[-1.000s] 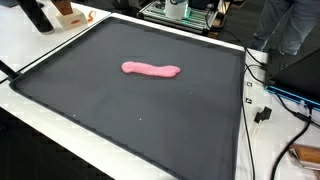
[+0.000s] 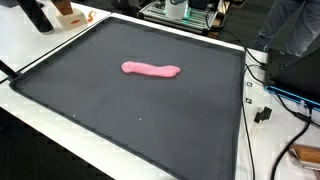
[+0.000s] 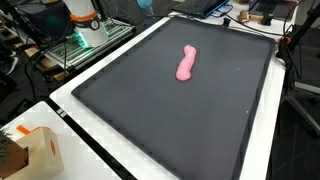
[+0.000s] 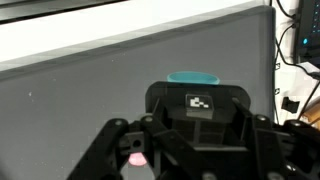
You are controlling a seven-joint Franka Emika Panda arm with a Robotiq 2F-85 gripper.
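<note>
In the wrist view my gripper is at the lower middle, its dark fingers closed on a light-blue object [image 4: 193, 77]. Only a rounded edge of that object shows, so its full shape is hidden. At the top edge of exterior view 2 there is a cropped light-blue shape [image 3: 147, 6]; whether it is the same object, I cannot tell. A long pink object [image 2: 151, 69] lies on the dark grey tabletop [image 2: 130, 115]. Part of this pink piece [image 4: 137, 158] shows below and left of my gripper in the wrist view. Exterior view 1 does not show the gripper.
Around the pink object [image 3: 185, 62] the dark surface is bare. A white border [image 2: 85, 140] runs along its edge. Cables and a small dark-tipped item [image 2: 262, 116] lie to the right. Brown and white items [image 2: 68, 14] stand at the upper left.
</note>
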